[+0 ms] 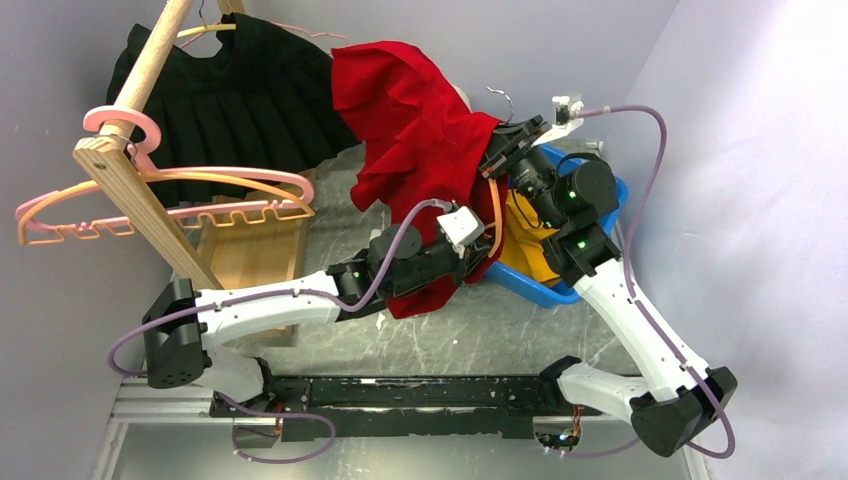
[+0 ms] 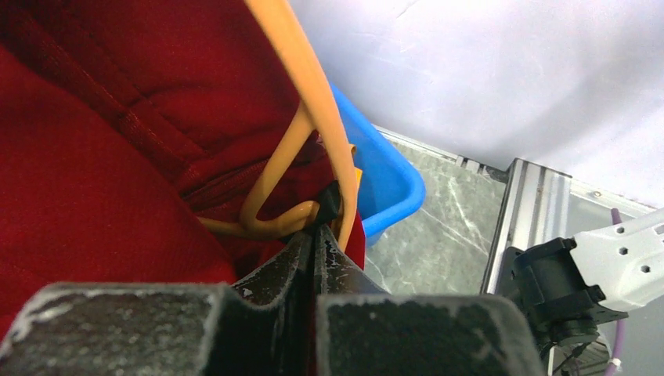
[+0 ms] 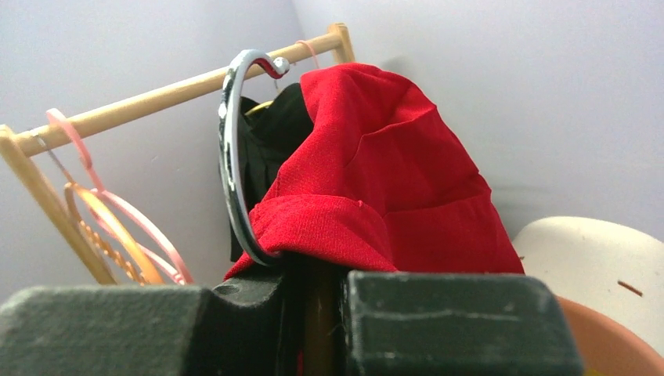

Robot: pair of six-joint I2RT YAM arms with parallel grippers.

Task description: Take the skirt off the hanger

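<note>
The red skirt (image 1: 410,120) drapes over an orange hanger (image 1: 496,212), whose bare outer bar shows at its right end. My right gripper (image 1: 497,165) is shut on the hanger's neck. Above those fingers the metal hook (image 3: 232,149) sticks up free, with the skirt (image 3: 376,157) behind it. My left gripper (image 1: 486,245) is at the lower end of the hanger (image 2: 317,94). In the left wrist view its fingers (image 2: 270,270) are shut among the red cloth, close to the hanger's curved notch; what lies between the tips is hidden.
A blue bin (image 1: 530,290) with yellow cloth (image 1: 530,240) stands beneath the hanger's right end. To the left, a wooden rack (image 1: 125,175) holds a black skirt (image 1: 230,105) and empty pink and orange hangers (image 1: 225,178). The grey floor (image 1: 340,335) in front is clear.
</note>
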